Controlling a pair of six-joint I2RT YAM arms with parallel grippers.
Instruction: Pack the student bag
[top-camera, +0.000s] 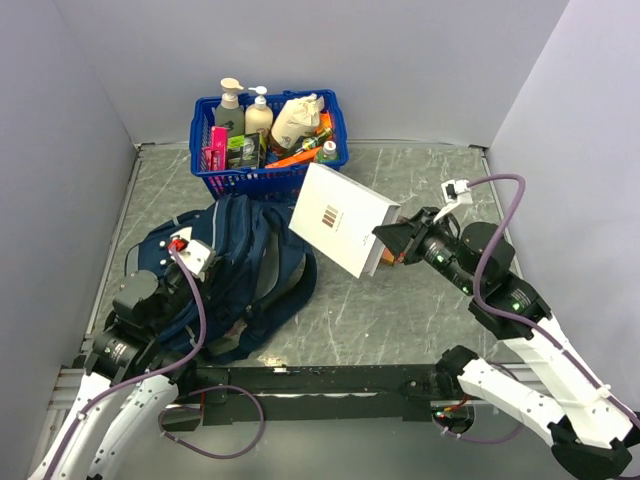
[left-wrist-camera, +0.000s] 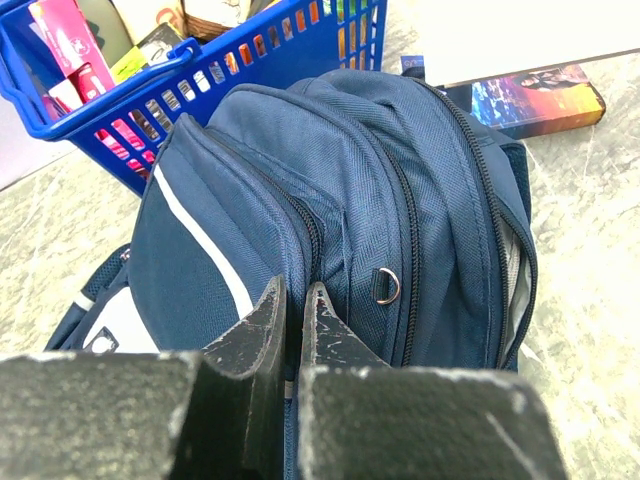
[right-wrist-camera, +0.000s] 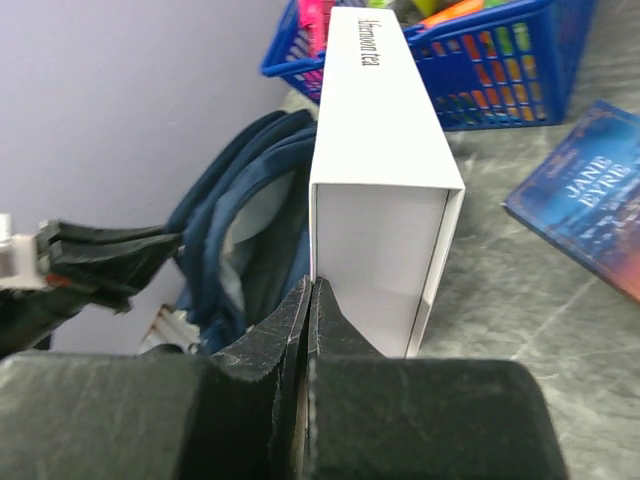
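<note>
A navy backpack (top-camera: 250, 270) lies on the left of the floor; my left gripper is shut on its fabric, as the left wrist view shows. My right gripper is shut at the near edge of a white box (top-camera: 340, 215) printed "Afternoon tea", which is held raised and tilted to the right of the backpack, in front of the basket. The blue book "Jane Eyre" (right-wrist-camera: 575, 190) lies on the floor beneath, mostly hidden by the box in the top view.
A blue basket (top-camera: 250, 178) full of bottles, packets and other items stands at the back. Bare grey floor (top-camera: 440, 160) shows at the back right and along the front. Walls bound the sides and back.
</note>
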